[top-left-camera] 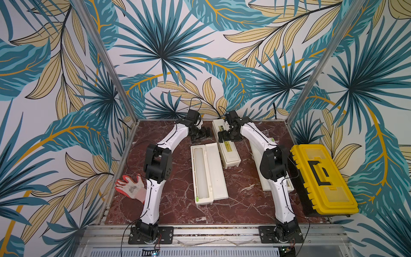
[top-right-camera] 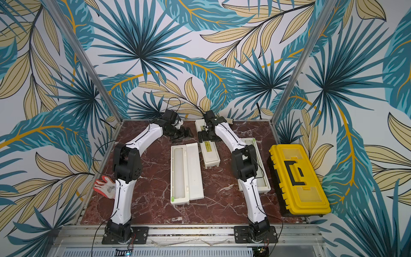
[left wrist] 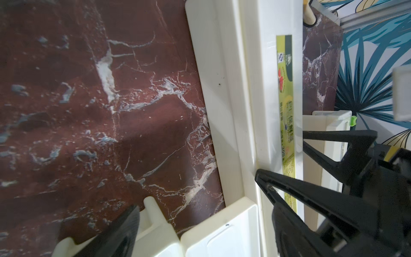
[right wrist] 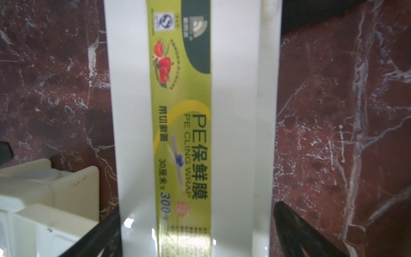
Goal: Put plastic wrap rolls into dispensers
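Observation:
A closed white dispenser with a yellow PE cling wrap label [top-left-camera: 230, 154] lies at the back middle, its label filling the right wrist view [right wrist: 179, 128]. My right gripper [top-left-camera: 224, 136] is over it, open, its fingers blurred at the frame's lower corners in that view. My left gripper [top-left-camera: 201, 133] is just left of it; in the left wrist view its dark fingers [left wrist: 119, 237] frame the opened dispenser's back end. An opened white dispenser [top-left-camera: 201, 171] lies in front with a pale roll-like length in its trough. Another white dispenser [top-right-camera: 262, 184] lies partly behind the right arm.
A yellow toolbox [top-left-camera: 325, 180] stands at the right edge. A red and white glove [top-left-camera: 130, 188] lies at the left edge beside the left arm. Bare marble table shows left of the opened dispenser.

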